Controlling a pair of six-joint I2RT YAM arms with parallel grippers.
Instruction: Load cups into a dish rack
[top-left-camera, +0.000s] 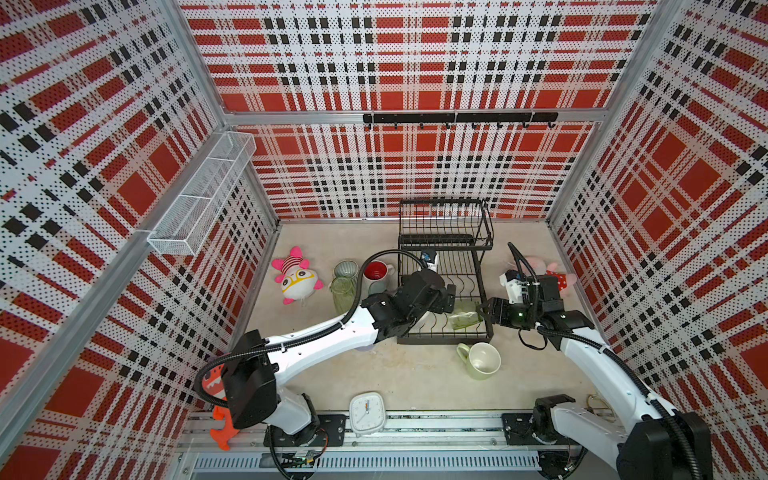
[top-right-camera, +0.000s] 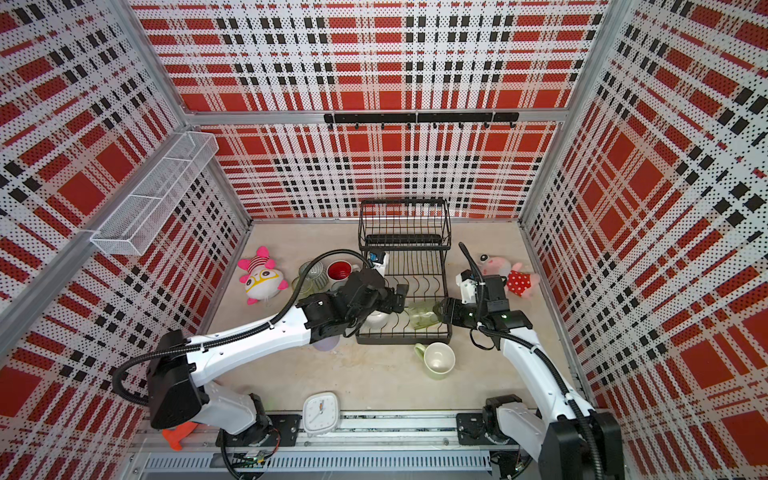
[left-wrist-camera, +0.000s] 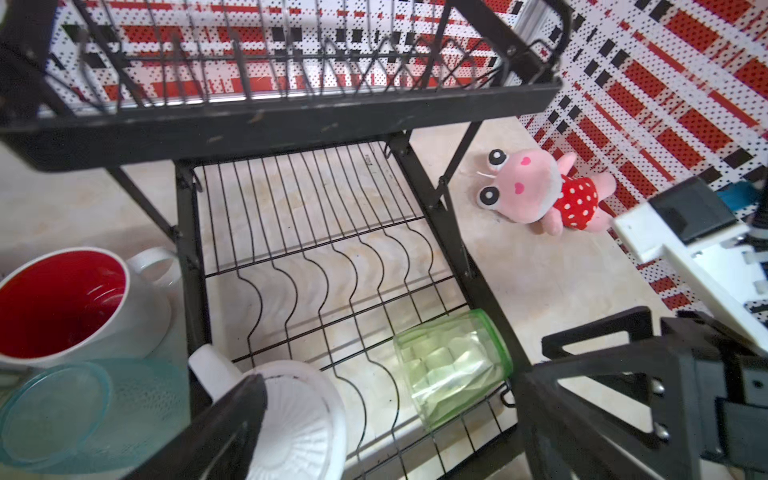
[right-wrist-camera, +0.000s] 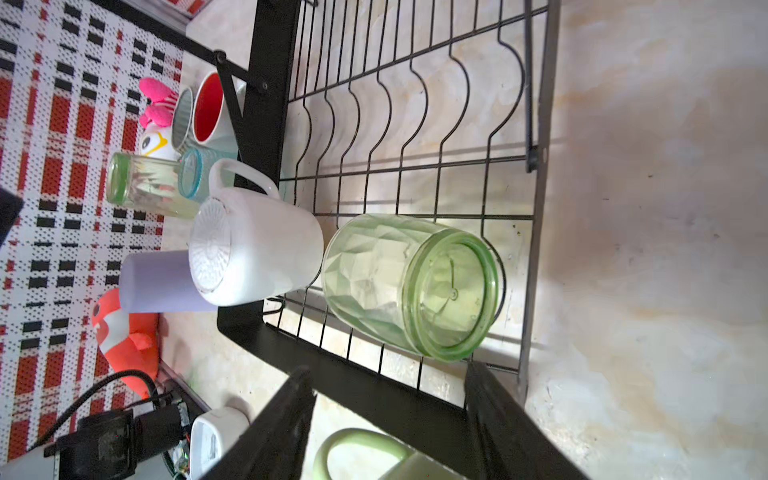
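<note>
A green faceted glass (right-wrist-camera: 368, 272) lies on its side in the black dish rack (left-wrist-camera: 472, 272), at its right front. To its left in the rack sits a white mug (right-wrist-camera: 272, 248), also tipped over. My left gripper is over the rack, its fingers wide apart with nothing held; one finger overlaps the white mug in view. At the rack's right edge, my right gripper is open and empty, close to the glass. A light green mug (top-left-camera: 482, 362) stands on the table before the rack. Left of it are a red-lined mug (left-wrist-camera: 88, 300) and a teal glass (left-wrist-camera: 136, 416).
A lilac cup (right-wrist-camera: 164, 281) and another green glass (right-wrist-camera: 152, 180) are left of the rack. The rack's upper tier (left-wrist-camera: 280, 124) overhangs the back. A pink plush (left-wrist-camera: 528, 188) lies to the right. The front table is mostly clear.
</note>
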